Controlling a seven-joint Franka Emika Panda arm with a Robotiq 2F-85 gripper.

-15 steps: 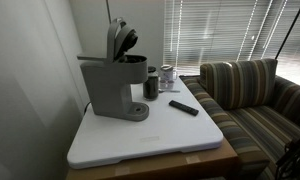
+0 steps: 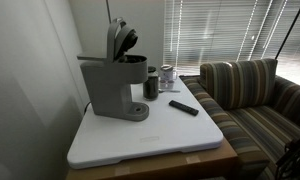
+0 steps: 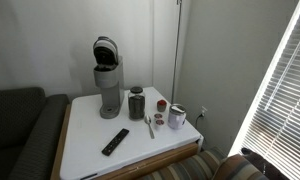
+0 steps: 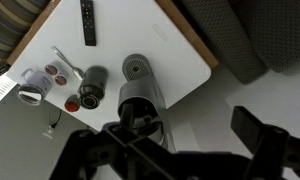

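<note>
A grey coffee maker [image 3: 111, 88] stands on the white table [image 3: 83, 140] with its lid raised. In the wrist view, my open gripper has its dark fingers spread wide, with nothing held between them. The coffee maker [image 4: 138, 70] lies below and to the left of that gap, partly covered by the left finger. Beside it stands a dark, lidded canister [image 4: 91, 94]. A light mug [image 3: 176, 118], a spoon [image 3: 149, 128], small round pods [image 3: 159, 119] and a red-topped item [image 3: 162, 105] are grouped toward the right. A black remote [image 3: 116, 142] lies near the front.
A striped armchair [image 2: 242, 88] adjoins the table, and a dark sofa [image 3: 20, 125] stands on its other side. White walls and window blinds [image 2: 215, 35] close off the back. Bare tabletop [image 2: 140, 142] lies in front of the coffee maker.
</note>
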